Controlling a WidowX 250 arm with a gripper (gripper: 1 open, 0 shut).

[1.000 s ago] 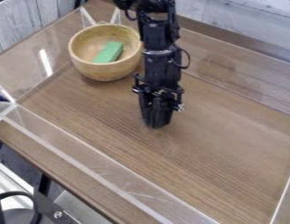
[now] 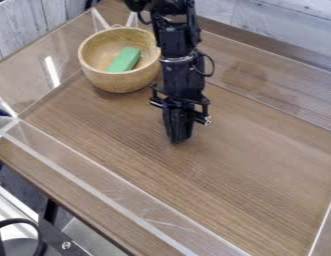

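My black gripper (image 2: 179,128) hangs low over the middle of the wooden table (image 2: 154,190), its tip at or near the surface. It looks shut, with nothing visible between its fingers, though the dark tip is hard to make out. Up and to the left of it, a tan bowl (image 2: 97,72) holds a green block (image 2: 124,60).
The front and right of the table are clear bare wood. The table's left edge runs diagonally with clear strips along it, and black cables (image 2: 28,225) lie beyond it at the lower left.
The arm and gripper have shifted very slightly, a little upward in the view. The bowl and green block have not visibly moved.
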